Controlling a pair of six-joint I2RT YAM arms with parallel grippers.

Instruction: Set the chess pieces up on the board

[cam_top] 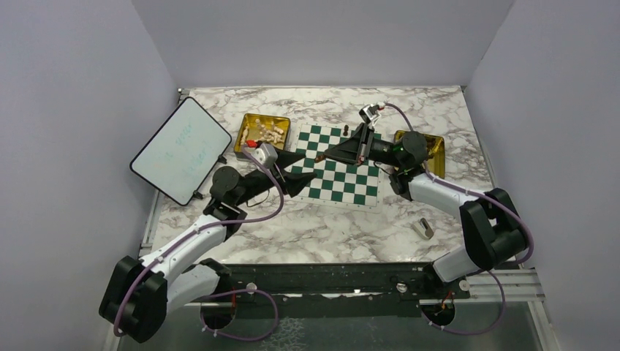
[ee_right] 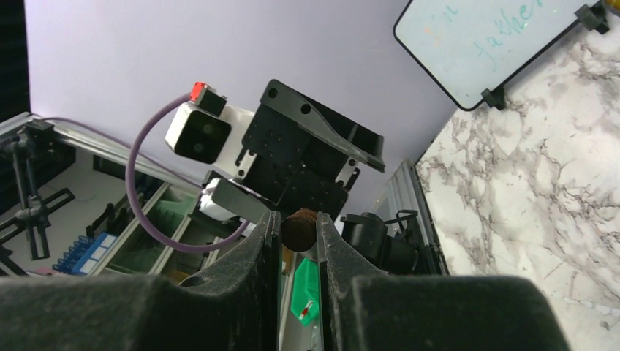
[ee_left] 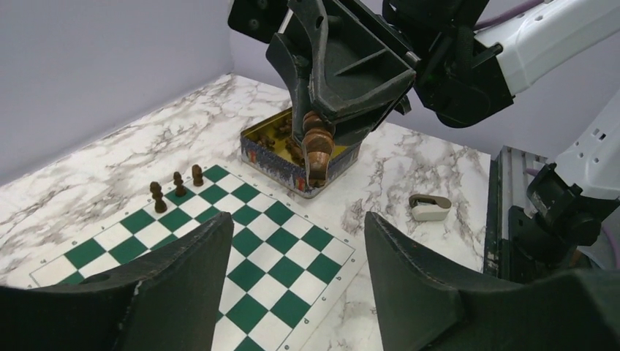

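Note:
A brown chess piece is held in my right gripper, which is shut on it, its round end showing between the fingers in the right wrist view. My left gripper stands open, empty, facing the held piece, a short way left of it in the top view. The green and white board (cam_top: 336, 190) lies below both. Three brown pieces (ee_left: 178, 183) stand on its far edge. A yellow box of pale pieces (cam_top: 270, 124) is at the back left, and one of dark pieces (ee_left: 252, 146) on the right, partly behind my right arm.
A whiteboard (cam_top: 179, 146) leans at the table's left. A small grey object (cam_top: 422, 229) lies on the front right of the marble table (cam_top: 329, 241). The table's front and back strips are otherwise clear.

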